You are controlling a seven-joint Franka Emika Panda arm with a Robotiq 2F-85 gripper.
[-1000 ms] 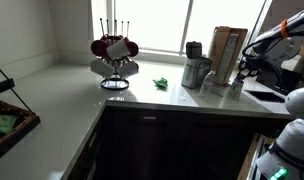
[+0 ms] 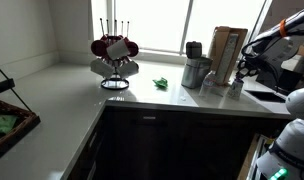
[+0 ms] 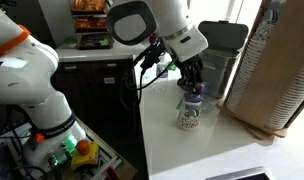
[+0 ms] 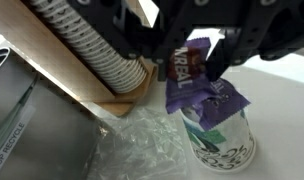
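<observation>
A purple packet [image 4: 187, 78] with white lettering stands upright at my gripper [image 3: 191, 88], above the mouth of a white patterned cup [image 4: 224, 143]. A second purple packet [image 4: 224, 103] shows at the cup's rim. In exterior view 2 the cup [image 3: 188, 119] stands on the white counter directly under the gripper, with purple [image 3: 193, 98] showing between them. Dark, blurred fingers hide the packet's upper end in the wrist view, so whether they grip it cannot be told.
A crumpled clear plastic bag [image 4: 137, 145] lies beside the cup. Close by stand a wooden holder of stacked cups [image 3: 269, 75] and a grey bin [image 3: 221, 58]. Counter space in front of the cup [image 3: 177, 155] is clear. Farther along lies a green item [image 2: 160, 83].
</observation>
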